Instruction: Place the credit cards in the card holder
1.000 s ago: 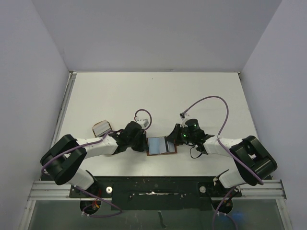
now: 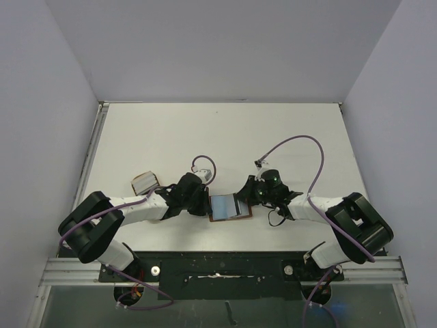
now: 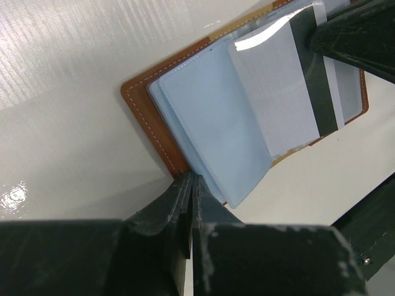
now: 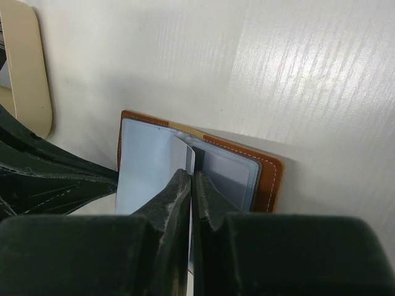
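The card holder, brown leather with light blue sleeves, lies flat on the table between both grippers. In the left wrist view my left gripper is shut at the holder's near edge by a blue sleeve, its tips low against it. A white card with a dark stripe lies in the holder's right half, under my right gripper. In the right wrist view my right gripper is shut at that card's upper edge; whether anything thin is between its fingers is hard to tell.
A tan box holding cards stands at the left of the table, behind the left arm. The back of the white table is clear, as is the strip in front of the holder.
My right gripper has shifted very slightly at the holder's right part; the left gripper and the holder look unchanged.
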